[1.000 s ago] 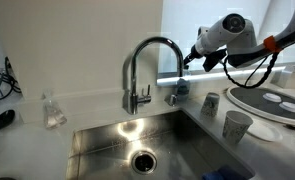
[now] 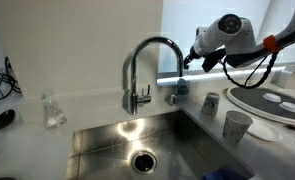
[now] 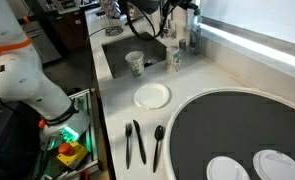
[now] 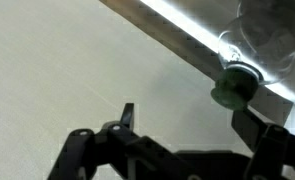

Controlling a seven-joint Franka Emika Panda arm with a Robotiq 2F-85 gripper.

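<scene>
My gripper is open, its two dark fingers spread wide with nothing between them. Just beyond the right finger, in the wrist view, stands a clear bottle (image 4: 272,45) with a dark green cap (image 4: 235,88). Exterior view 1 has the gripper (image 2: 191,62) up in the air by the faucet, in front of the window ledge. Below it, behind the sink's corner, is a small clear, dark-topped object (image 2: 182,87); whether it is that same bottle I cannot tell.
A tall curved faucet (image 2: 134,75) rises left of the gripper, behind the steel sink (image 2: 99,140). Two cups, one nearer (image 2: 236,126) and one farther (image 2: 210,103), stand on the right counter. A white plate (image 3: 152,95), cutlery and a large black round surface (image 3: 222,135) lie farther along.
</scene>
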